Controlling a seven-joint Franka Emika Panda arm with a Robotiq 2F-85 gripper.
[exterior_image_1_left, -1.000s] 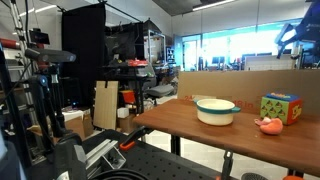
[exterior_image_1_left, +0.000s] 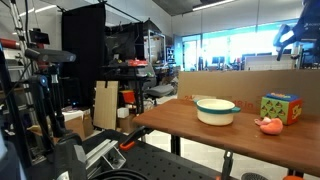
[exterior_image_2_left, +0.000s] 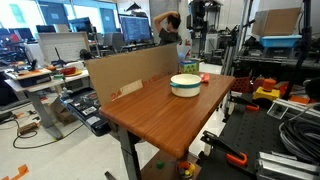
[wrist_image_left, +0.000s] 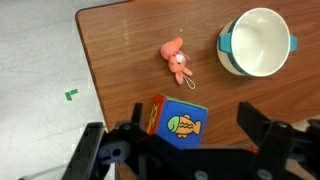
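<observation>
In the wrist view a small pink-orange toy (wrist_image_left: 175, 59) lies on the brown table, and a colourful block (wrist_image_left: 178, 123) with a fish picture sits below it. A white pot with teal handles (wrist_image_left: 258, 43) stands at the upper right. My gripper is open high above the table, its dark fingers (wrist_image_left: 127, 138) wide apart with no object held between them. Exterior view 1 has the white pot (exterior_image_1_left: 216, 111) left of the toy (exterior_image_1_left: 270, 126), with the block (exterior_image_1_left: 281, 107) behind the toy. Part of the gripper (exterior_image_1_left: 286, 48) shows at the upper right there.
The brown table (exterior_image_2_left: 150, 112) has a wide bare stretch in front of the pot. A cardboard panel (exterior_image_2_left: 130, 75) stands along one long side. Loose cables and dark equipment (exterior_image_2_left: 285, 140) are beside the table.
The arm at the upper right has shifted slightly and remains high above the table. The pot, toy and block have stayed in place.
</observation>
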